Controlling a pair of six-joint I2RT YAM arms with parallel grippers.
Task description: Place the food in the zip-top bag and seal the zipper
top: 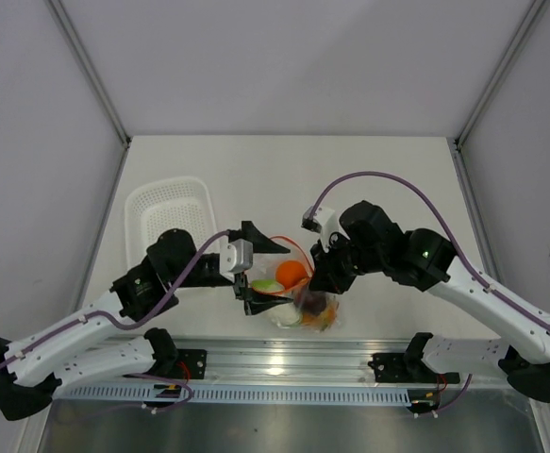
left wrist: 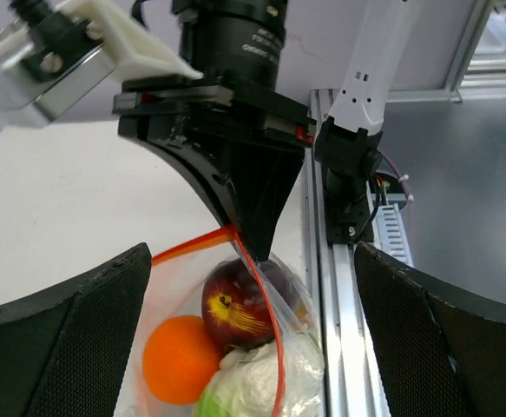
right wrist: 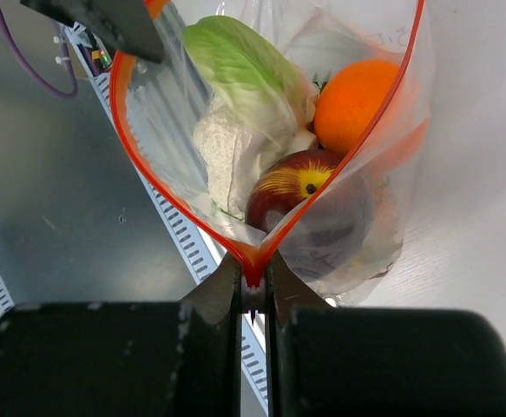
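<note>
A clear zip top bag [top: 324,319] with a red-orange zipper rim [right wrist: 167,193] stands with its mouth open. Inside it are an orange [right wrist: 352,104], a dark red fruit [right wrist: 292,187], a pale green leafy vegetable [right wrist: 244,65] and a whitish item [right wrist: 222,143]. My right gripper is shut on the corner of the zipper rim. Wide open, my left gripper [top: 282,274] straddles the bag's mouth from the left with its fingers [left wrist: 70,334] apart. The left wrist view has the rim between them, unheld.
An empty white perforated basket [top: 171,212] sits at the back left of the white table. Metal rails [top: 275,354] run along the front edge. The table's back and right are otherwise clear.
</note>
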